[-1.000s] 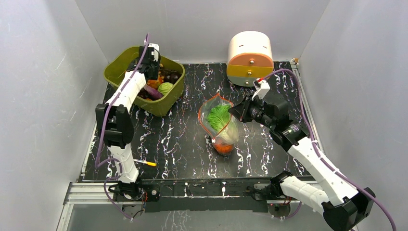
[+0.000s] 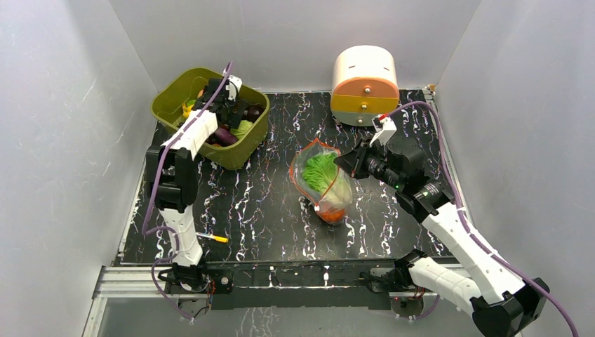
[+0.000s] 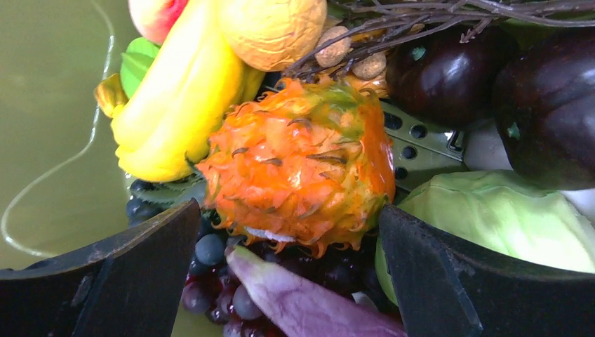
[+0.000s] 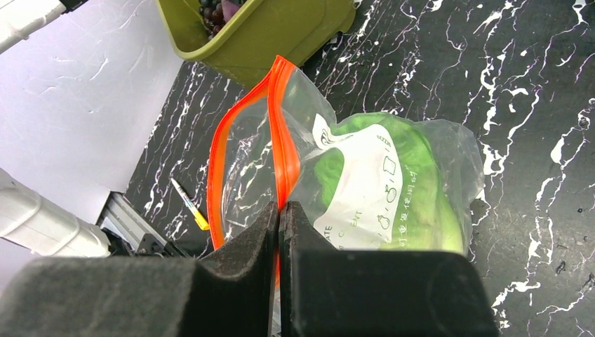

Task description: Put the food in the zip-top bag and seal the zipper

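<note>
The clear zip top bag (image 2: 306, 175) has an orange-edged mouth and holds a leafy green cabbage (image 2: 321, 171) and something orange (image 2: 331, 215) at its bottom. My right gripper is shut on the bag's orange rim (image 4: 284, 154), which runs in between the fingertips. Over in the green bin (image 2: 259, 137), my left gripper is open, its fingers on either side of a spiky orange fruit (image 3: 302, 165). Whether the fingers touch the fruit, I cannot tell.
Around the fruit lie yellow bananas (image 3: 172, 98), dark eggplants (image 3: 449, 77), a pale green cabbage (image 3: 505, 214) and a purple eggplant (image 3: 309, 295). A small drawer chest (image 2: 364, 84) stands at the back. A marker (image 2: 212, 238) lies at the front left. Bare table separates bin and bag.
My left gripper has shifted right and toward the front within the bin, now covering the orange fruit from above. The bag and right arm have barely moved.
</note>
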